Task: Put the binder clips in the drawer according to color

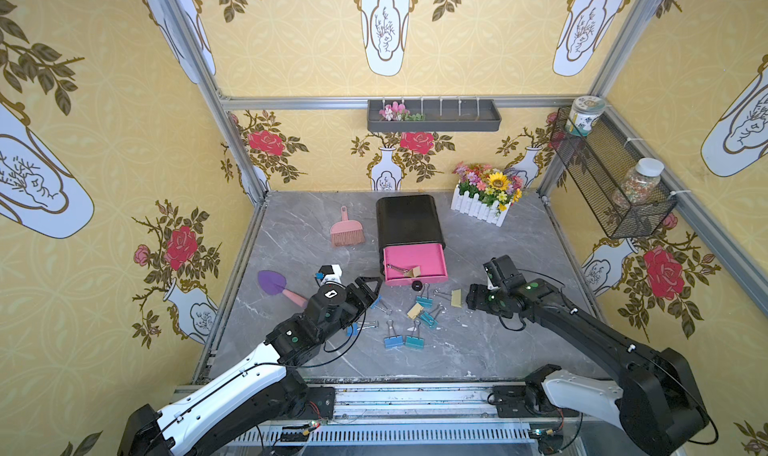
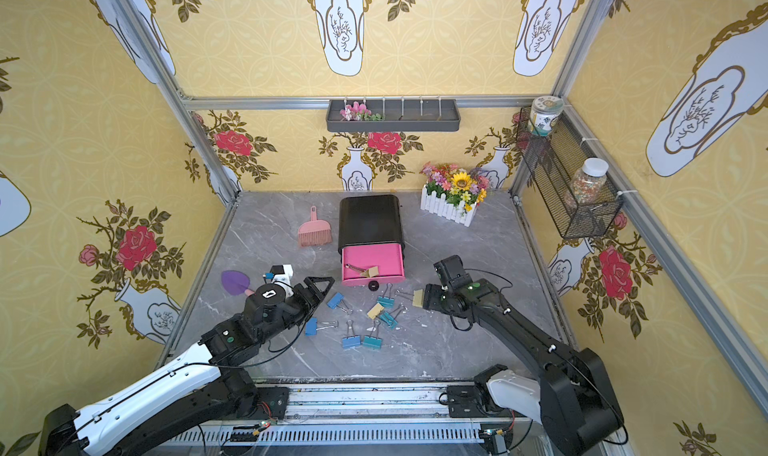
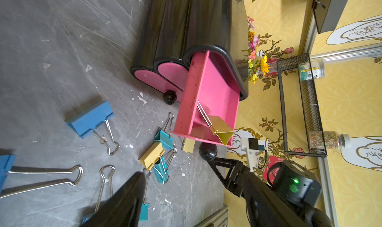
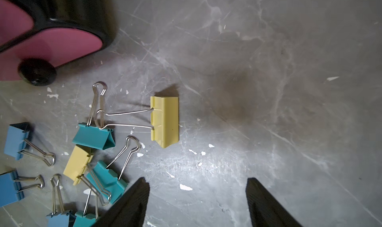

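The top pink drawer (image 3: 191,87) is pulled out, and a yellow binder clip (image 3: 221,129) lies in it. Of two more yellow clips on the table, one yellow clip (image 4: 169,121) lies apart at the right and another yellow clip (image 4: 78,163) rests among the teal clips (image 4: 94,136). Several blue clips (image 3: 91,117) are spread toward the left. My left gripper (image 1: 373,289) stands open above the table, left of the drawer front, with nothing between its fingers. Right of the loose yellow clip, my right gripper is open and empty.
The black cabinet (image 1: 408,220) has two lower pink fronts, both closed. A pink brush (image 1: 346,230), a purple shovel (image 1: 273,281) and a flower box (image 1: 482,203) stand around it. Right of the cabinet the table (image 4: 286,107) is bare except for the flower box.
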